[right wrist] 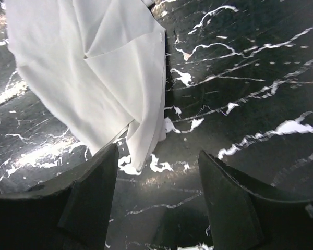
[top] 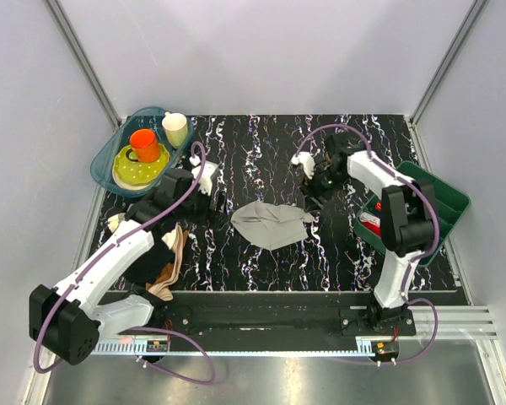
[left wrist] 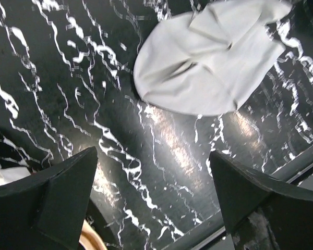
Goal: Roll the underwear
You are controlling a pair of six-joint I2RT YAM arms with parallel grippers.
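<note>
The light grey underwear (top: 271, 224) lies flat but creased in the middle of the black marbled table. Part of it is folded over, with a narrow tip on its right side. Left of the cloth my left gripper (top: 217, 211) stands open, and bare table shows between its fingers in the left wrist view. My right gripper (top: 314, 201) is at the cloth's right end. In the right wrist view the narrow tip of the underwear (right wrist: 141, 143) reaches toward the gap between the parted fingers, which do not hold it.
At the back left a blue bin (top: 101, 165) holds a green plate, an orange mug (top: 145, 145) and a pale cup (top: 175, 128). Clothes (top: 175, 268) lie in a loose heap at the front left. A green bin (top: 451, 202) stands at the right, partly behind my right arm. The table's back middle is clear.
</note>
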